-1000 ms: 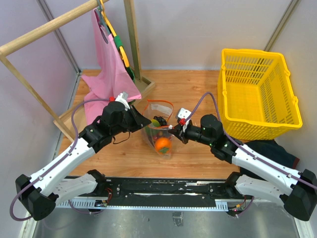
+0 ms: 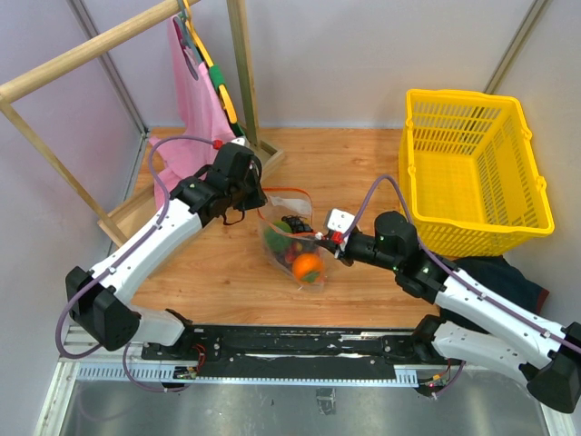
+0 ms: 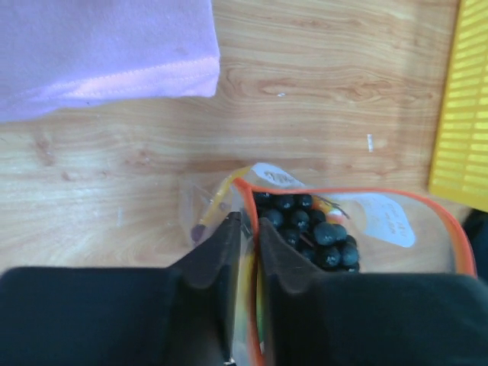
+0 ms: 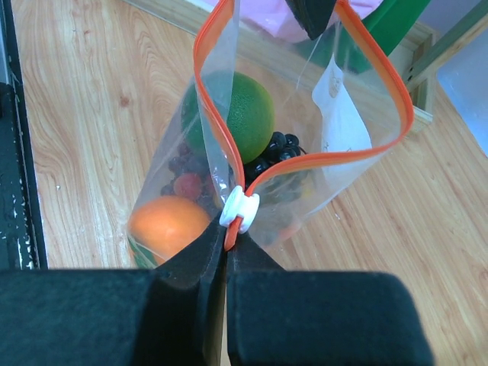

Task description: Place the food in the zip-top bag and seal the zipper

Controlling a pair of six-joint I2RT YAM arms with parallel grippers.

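A clear zip top bag (image 2: 289, 238) with an orange zipper rim stands on the table, its mouth open. In it lie an orange fruit (image 2: 308, 267), a green round fruit (image 4: 242, 116), dark grapes (image 3: 311, 232) and some red fruit. My right gripper is shut on the rim's corner, just below the white zipper slider (image 4: 240, 208). At the opposite end of the mouth, my left gripper is slightly open. The orange rim (image 3: 254, 252) runs between its fingers, with a narrow gap around it.
A yellow basket (image 2: 477, 173) stands at the right, with a dark cloth (image 2: 497, 289) in front of it. A pink cloth (image 2: 192, 100) hangs from a wooden rack (image 2: 91, 47) at the back left. The table (image 2: 349, 168) behind the bag is bare.
My left gripper has moved toward the back and turned, onto the bag's left rim. The right gripper and the bag have shifted slightly to the right.
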